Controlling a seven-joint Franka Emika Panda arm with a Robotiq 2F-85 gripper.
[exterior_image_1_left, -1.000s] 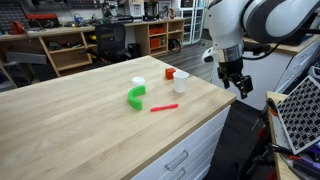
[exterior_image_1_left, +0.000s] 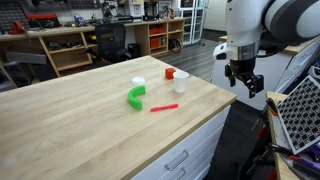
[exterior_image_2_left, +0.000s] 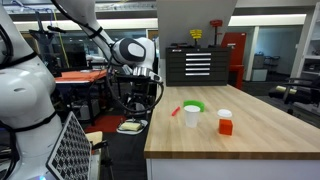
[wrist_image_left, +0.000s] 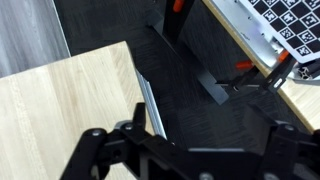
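My gripper (exterior_image_1_left: 244, 88) hangs off the right end of the wooden table, apart from everything on it. In the wrist view the gripper is open, its dark fingers wide apart, with dark floor between them. On the table lie a green curved piece (exterior_image_1_left: 136, 97) and a red stick-like object (exterior_image_1_left: 164, 107). A white cup (exterior_image_2_left: 192, 117) stands near a red block (exterior_image_2_left: 226, 127). Behind the block is a small white round object (exterior_image_2_left: 224, 113).
The table corner (wrist_image_left: 127, 45) is close to the gripper in the wrist view. A stand with a checkered board (wrist_image_left: 290, 22) is at upper right there. Most of the tabletop's left side is bare in exterior view 1.
The arm and gripper have shifted slightly beside the table end. The objects on the table have not moved.
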